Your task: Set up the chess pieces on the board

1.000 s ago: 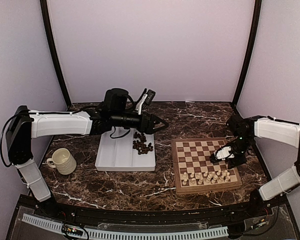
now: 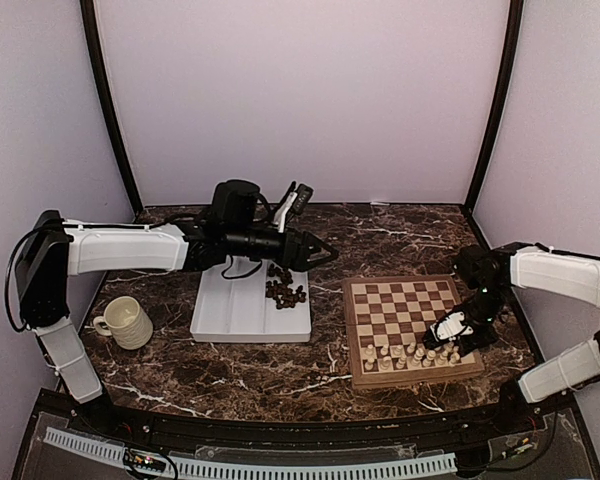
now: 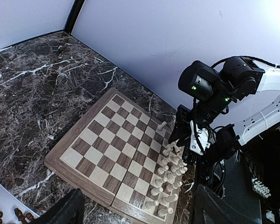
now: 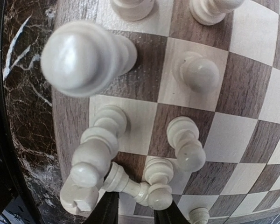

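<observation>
The wooden chessboard [image 2: 400, 310] carries white pieces along its near side. My right gripper is low at the near-right corner, its fingertips just below a white piece [image 4: 130, 186] that leans or lies among upright neighbours; whether it touches is unclear. A tall white piece [image 4: 77, 58] and a white pawn [image 4: 198, 74] stand nearby. My left gripper [image 2: 315, 250] hangs above the tray's right side; in the left wrist view its fingers are apart with nothing between them.
The white tray [image 2: 230, 300] holds dark pieces at its right. A mug [image 2: 130, 322] stands at left. The marble table is clear behind the board and in front of the tray.
My right gripper has moved forward toward the near side of the board and down onto the pieces at the right corner. The left arm has barely moved.
</observation>
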